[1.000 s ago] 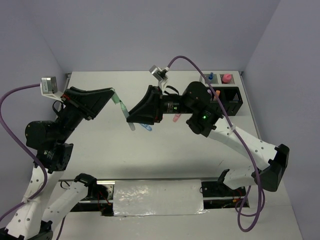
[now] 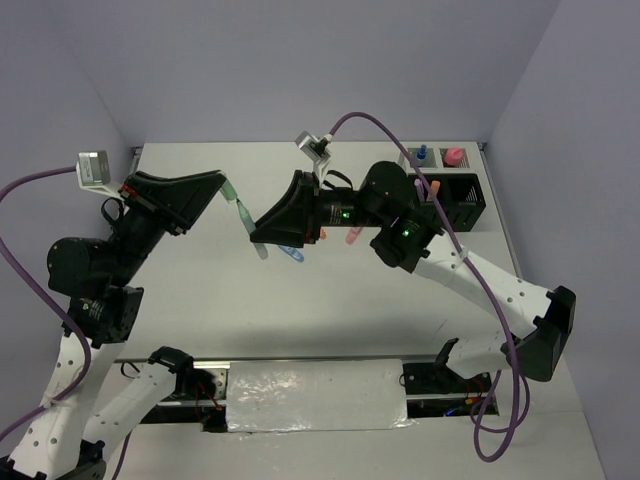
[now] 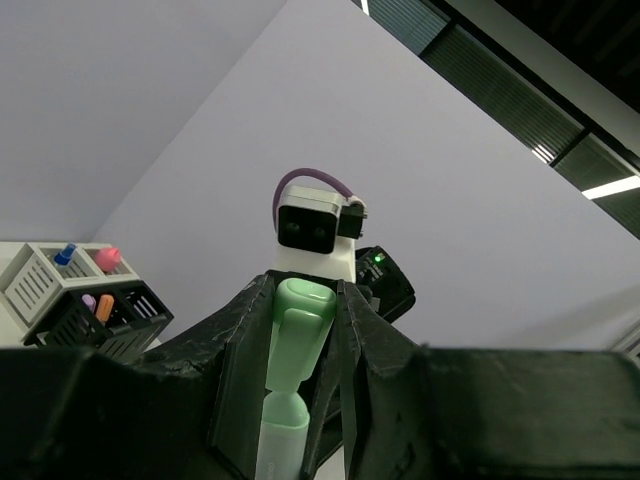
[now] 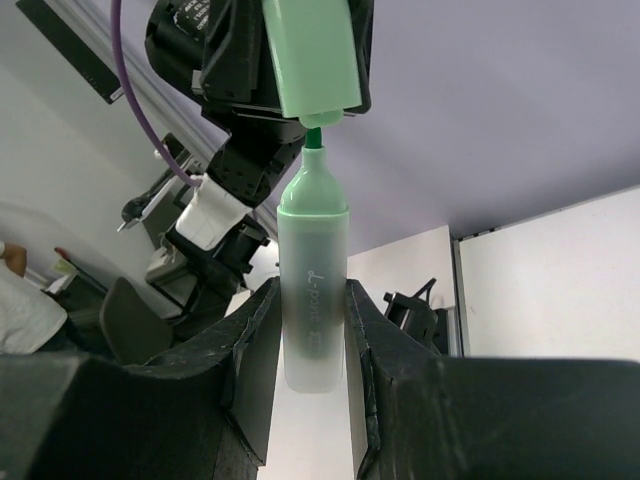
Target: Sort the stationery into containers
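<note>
A mint-green marker is split between my grippers above the table. My left gripper (image 2: 221,180) is shut on its cap (image 3: 298,330), upper left in the top view. My right gripper (image 2: 258,232) is shut on the pale barrel (image 4: 313,290), lower right of the cap. In the right wrist view the green tip shows between barrel and cap, at or just below the cap's mouth. The container group (image 3: 70,310) holds blue, pink, purple and orange stationery at the right back of the table.
A blue item (image 2: 291,253) and a pink item (image 2: 354,233) lie on the table (image 2: 200,290), partly under the right arm. The table's left and front areas are largely clear. Walls stand at the back and sides.
Both grippers, with the cap and barrel, have shifted very slightly in the top view since about a second ago; the cap and barrel have drawn slightly apart, and an orange item has come into view by my right gripper.
</note>
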